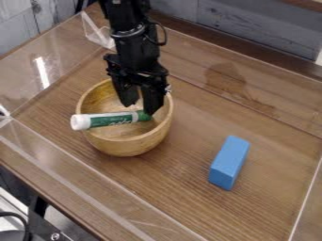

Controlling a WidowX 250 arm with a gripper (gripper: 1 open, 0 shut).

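A tan round bowl [126, 143] stands on the wooden table at centre-left. In it lies a green and white tube [108, 120], its white end at the left rim. My black gripper [138, 100] hangs from above over the back part of the bowl, its lower parts down inside near the tube's right end. I cannot tell if it is open or shut, or whether it touches the tube.
A blue block [229, 162] lies on the table at the right. The table [239, 85] is clear at the back right and the front. A cable shows at the bottom left corner.
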